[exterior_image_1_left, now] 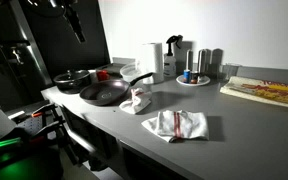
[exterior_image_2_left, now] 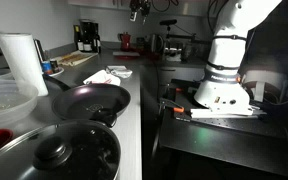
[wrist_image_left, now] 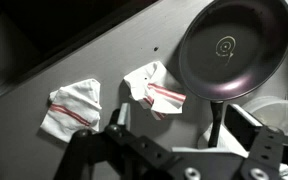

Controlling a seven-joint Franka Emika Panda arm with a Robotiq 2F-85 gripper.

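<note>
My gripper is open, with nothing between its fingers, and looks down on the counter from above. Below it in the wrist view lies a crumpled white cloth (wrist_image_left: 156, 88) with red stripes. A second white cloth (wrist_image_left: 72, 108), also red-striped, is spread flatter to its left. The dark frying pan (wrist_image_left: 229, 45) sits to the upper right, empty. In exterior view 1 the crumpled cloth (exterior_image_1_left: 135, 102) is beside the pan (exterior_image_1_left: 104, 93), and the flatter cloth (exterior_image_1_left: 176, 125) lies nearer the counter's front edge. The gripper is high above the counter, touching none of them.
A lidded pot (exterior_image_2_left: 59, 160) and a clear bowl (exterior_image_2_left: 6, 100) flank the pan. Behind stand a paper towel roll (exterior_image_2_left: 22, 60) and several bottles. A packaged item (exterior_image_1_left: 264, 92) lies at the far right. Free counter stretches right of the flatter cloth.
</note>
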